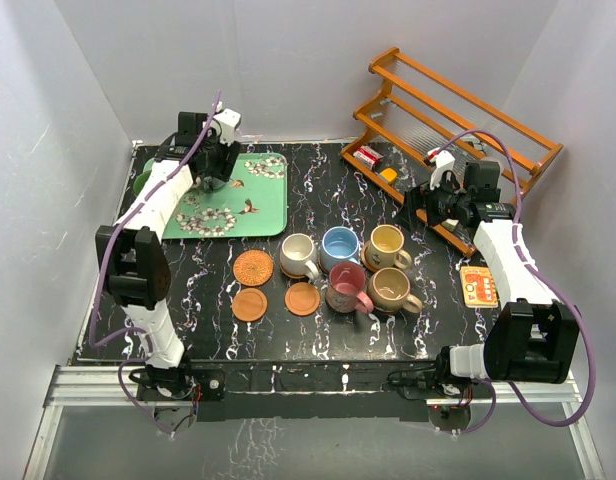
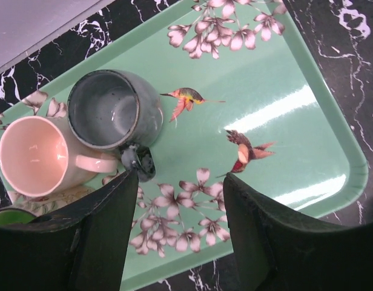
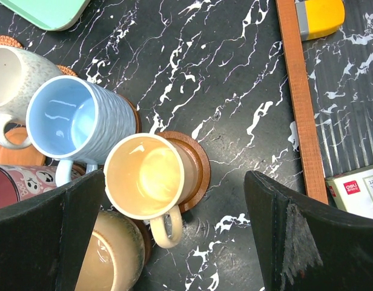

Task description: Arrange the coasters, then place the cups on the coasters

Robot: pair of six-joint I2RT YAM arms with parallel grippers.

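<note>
My left gripper hangs open over the green tray (image 1: 264, 224), close to a dark grey mug (image 2: 114, 106) whose handle points toward it; a pink mug (image 2: 35, 154) stands beside that one. Three empty coasters lie below the tray in the top view: a woven one (image 1: 253, 267), a plain one (image 1: 249, 305) and another plain one (image 1: 302, 298). Several mugs stand on coasters at the centre, including a blue mug (image 3: 108, 124) and a yellow mug (image 3: 151, 176). My right gripper is open above them, with nothing held.
A wooden rack (image 1: 408, 130) with a red-labelled item and a yellow box (image 3: 323, 18) fills the back right. An orange card (image 1: 479, 287) lies at the right. Bare dark table lies between tray and rack.
</note>
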